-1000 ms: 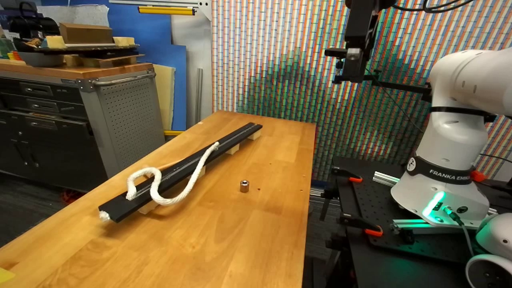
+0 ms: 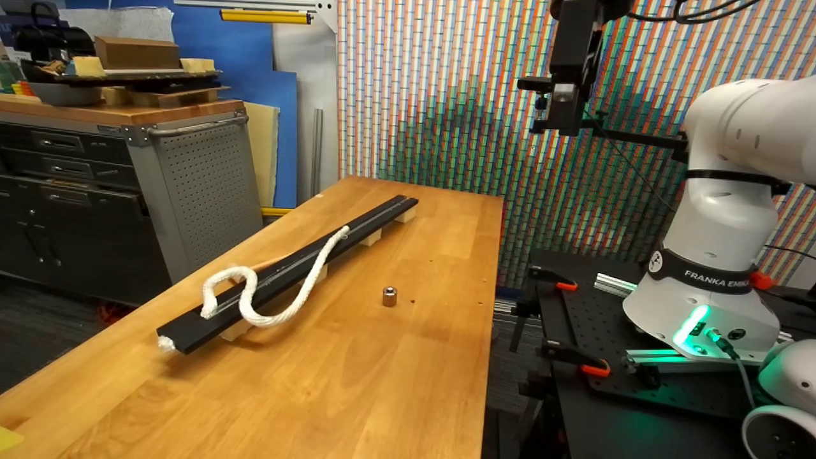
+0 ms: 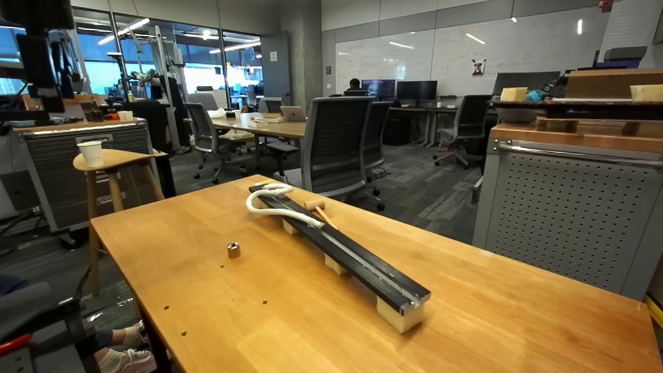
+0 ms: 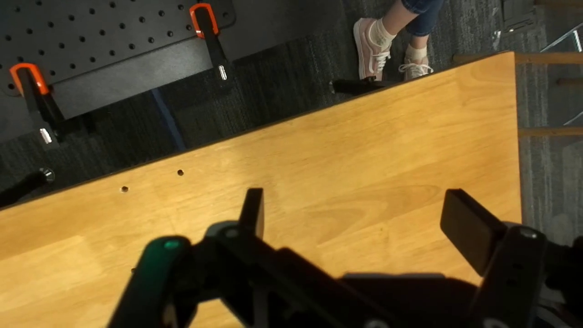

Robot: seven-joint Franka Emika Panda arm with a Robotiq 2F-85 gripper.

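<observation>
My gripper is open and empty, its two black fingers [image 4: 252, 213] wide apart over bare wood in the wrist view. In exterior view 1 it hangs high at the upper right, well clear of the table. A thick white rope [image 2: 291, 312] lies in curves over the near end of a long black grooved rail [image 2: 336, 248], partly off its side. One frayed white end [image 2: 166, 344] pokes out at the rail's near tip. Right of the rail, a small metal cylinder [image 2: 390, 297] stands on the tabletop. Neither rope nor cylinder shows in the wrist view.
Pale blocks [image 3: 404, 316] prop the rail above the wooden table [image 3: 497, 311]. A wooden mallet [image 3: 317, 207] lies behind the rail. Orange-tipped clamps [image 4: 205, 22] sit on the robot's black base table, across a gap. A person's feet [image 4: 374, 43] are close to the table edge.
The gripper sits very slightly lower than a second ago. Rope, rail and metal cylinder have not moved.
</observation>
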